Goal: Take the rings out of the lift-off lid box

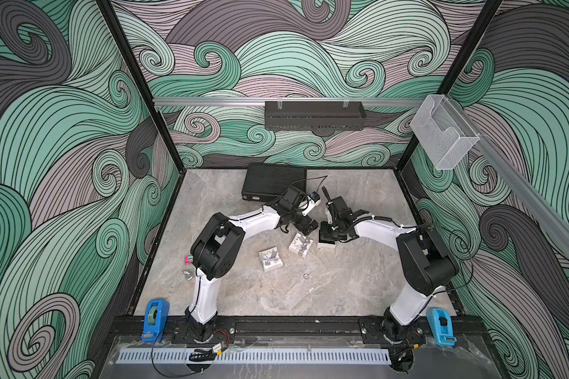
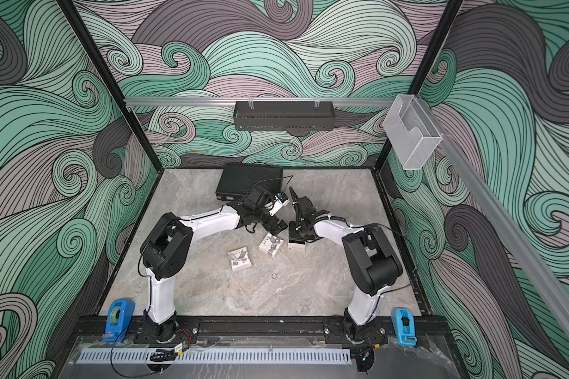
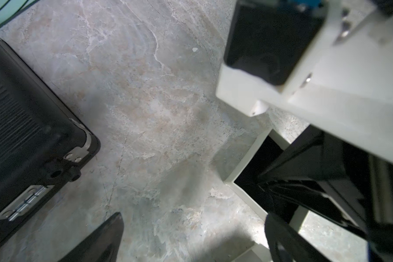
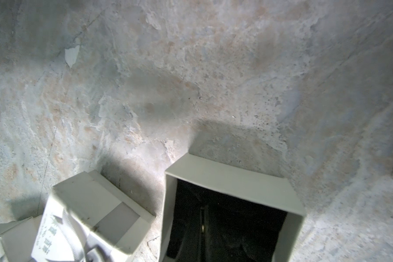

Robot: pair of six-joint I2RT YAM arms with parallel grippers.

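A white box (image 4: 240,179) with a black inside stands uncovered. In the right wrist view my right gripper appears shut, its dark fingers close together over or in the box's opening, with nothing visible between them. From the left wrist view these fingers (image 3: 323,187) point down into the opening; how deep cannot be told. My left gripper is open and empty, left of the box and above the table. A white ribboned box or lid (image 1: 301,245) lies beside the open box, and a second one (image 1: 270,259) farther left. A small ring (image 1: 306,276) lies on bare table in front. The dark interior hides any rings inside.
A black case (image 1: 273,181) stands behind the left gripper. A pink item (image 1: 188,259) and a small silvery item (image 1: 187,274) lie at the far left, close to the left arm. Free table stretches across the front.
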